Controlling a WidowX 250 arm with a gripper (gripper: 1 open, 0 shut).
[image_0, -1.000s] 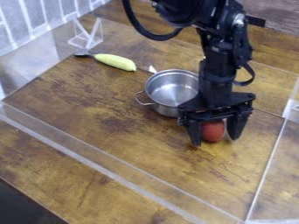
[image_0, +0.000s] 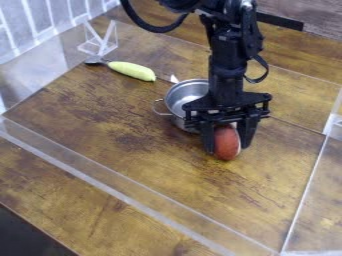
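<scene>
My black gripper (image_0: 227, 127) is low over the wooden table (image_0: 107, 170), its fingers around a red oval object (image_0: 226, 145) just in front of a steel pot (image_0: 179, 100). Whether the fingers are closed on the red object cannot be told. The arm hides the right part of the pot.
A pale yellow corn-like object (image_0: 132, 71) lies at the back left, near a spoon (image_0: 94, 63) and a clear stand (image_0: 99, 41). Transparent panels border the table at left and right. The front and left of the table are otherwise clear.
The gripper and arm have moved left, toward the pot. The red object within the fingers has shifted slightly left as well and now shows more upright.
</scene>
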